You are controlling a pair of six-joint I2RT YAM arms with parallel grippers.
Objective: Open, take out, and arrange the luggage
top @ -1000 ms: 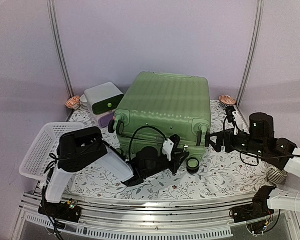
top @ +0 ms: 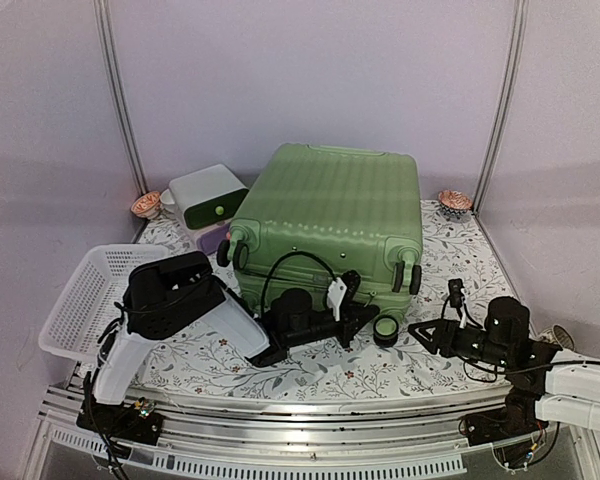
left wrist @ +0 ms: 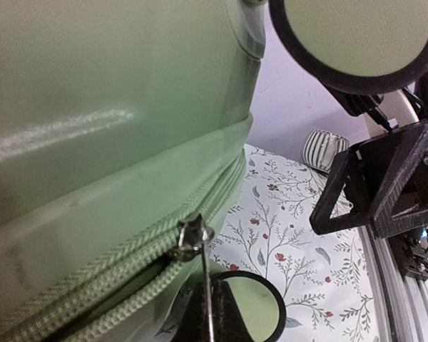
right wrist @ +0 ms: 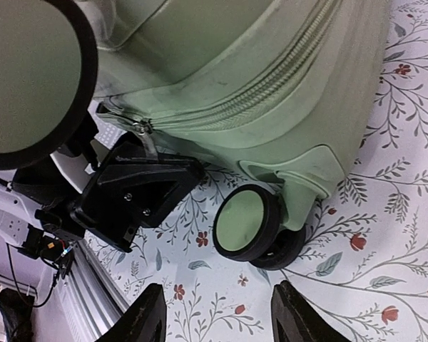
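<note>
A green hard-shell suitcase (top: 325,200) lies on the floral surface, its zipper along the front side. In the left wrist view, the zipper pull (left wrist: 194,235) runs down between the tips of my left gripper, which is shut on it at the suitcase's lower front. In the top view my right gripper (top: 435,332) stands open at the right of the suitcase's front corner, apart from it. In the right wrist view its fingers (right wrist: 291,313) are below a caster wheel (right wrist: 239,221), with nothing between them.
A white basket (top: 75,300) lies at the left. A white-lidded box (top: 200,190) and bowls (top: 146,204) stand at the back left, another bowl (top: 455,200) at the back right. Patterned surface is clear at the right and front.
My right arm has moved down and toward the front, away from the suitcase's right corner. The left gripper and suitcase look almost unchanged.
</note>
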